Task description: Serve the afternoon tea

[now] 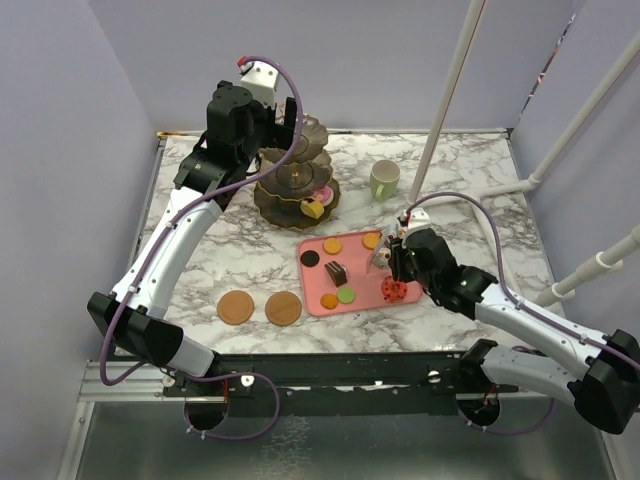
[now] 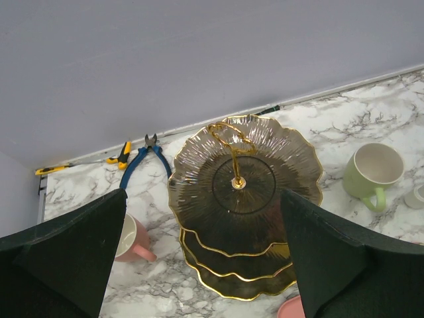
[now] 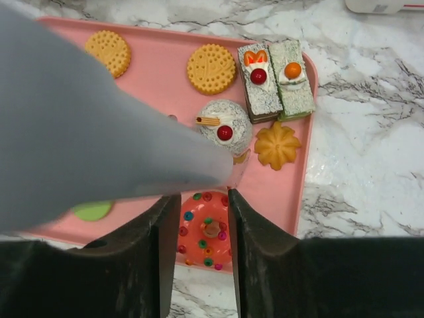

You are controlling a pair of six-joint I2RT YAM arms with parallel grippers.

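My left gripper (image 1: 282,122) is open above the tiered stand (image 2: 199,199), nothing between its fingers. On the stand's low tier sit a yellow piece (image 1: 312,209) and a pink piece (image 1: 324,195). The pink tray (image 1: 362,306) holds biscuits, cakes and a red doughnut (image 3: 207,242). My right gripper hangs over the tray, its fingertips a little apart with the doughnut seen through the gap. A blurred pale grey object (image 3: 126,149) crosses above them, ending beside the round white cake (image 3: 232,114); whether it is held cannot be told.
A green mug (image 1: 384,180) stands behind the tray. Two brown discs (image 1: 235,307) lie left of it. Beside the stand are a pink cup (image 2: 134,240) and blue pliers (image 2: 146,156). White tubes (image 1: 440,110) rise on the right.
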